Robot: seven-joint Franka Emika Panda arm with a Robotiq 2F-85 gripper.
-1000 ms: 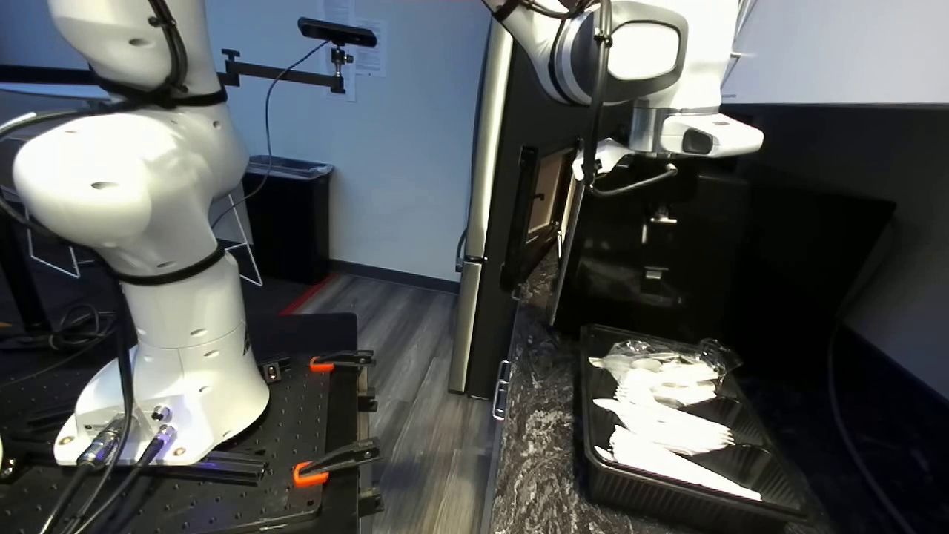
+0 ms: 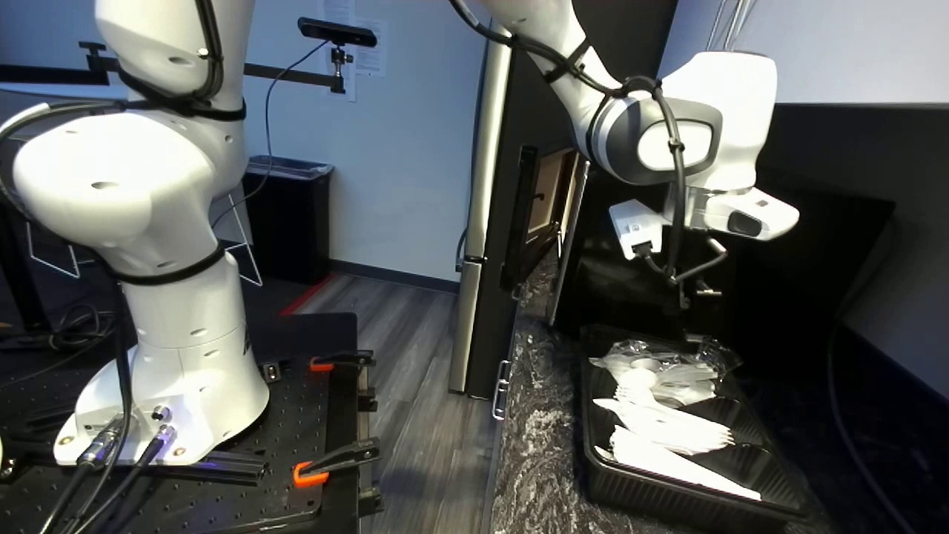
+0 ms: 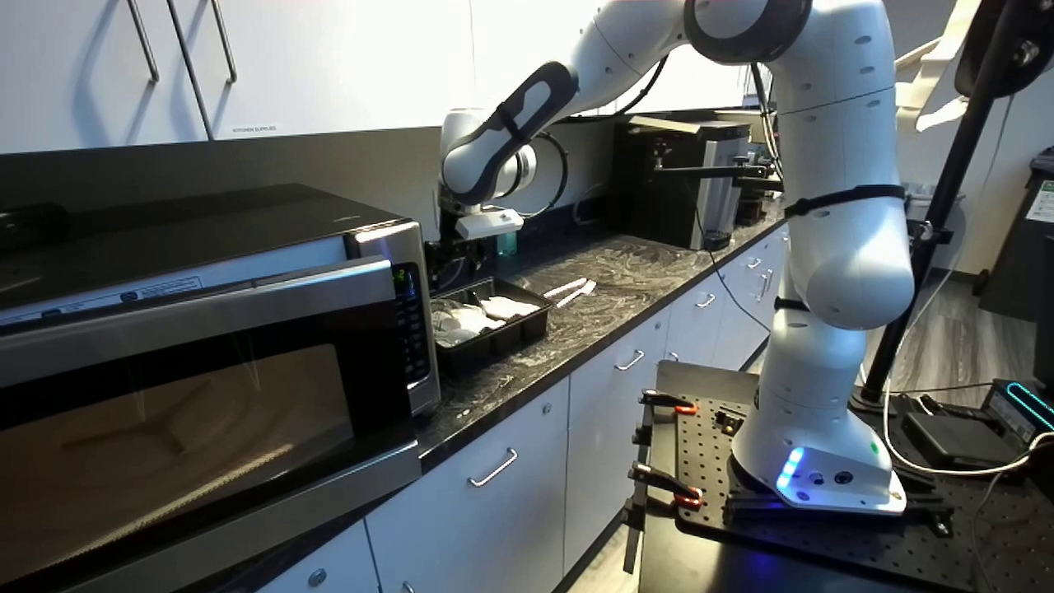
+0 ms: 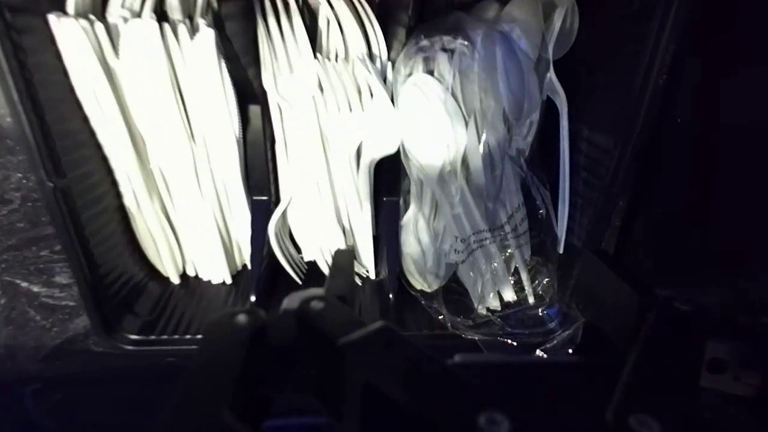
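Observation:
A black tray point(image 2: 592, 427) on the counter holds white plastic cutlery in compartments. Knives point(image 4: 180, 158) fill the left compartment in the wrist view, and forks point(image 4: 309, 151) lie in the middle. To their right are spoons point(image 4: 432, 122) with a clear plastic bag point(image 4: 497, 230). My dark gripper point(image 2: 686, 331) hangs over the tray's far end, by the bagged cutlery in exterior view 1. It is open; against the dark background its outline is faint. Nothing shows held in it. One of its fingers point(image 4: 342, 273) overlaps the fork ends in the wrist view.
In exterior view 2, a microwave point(image 3: 198, 395) with its door ajar stands close beside the tray. White utensils point(image 3: 573, 290) lie on the counter on the tray's other side. Marbled counter point(image 3: 632, 262) beyond them is clear, up to a dark machine point(image 3: 672, 178).
The arm has come down and somewhat to the right in exterior view 1, bringing the gripper close above the tray. The tray and cutlery look unchanged.

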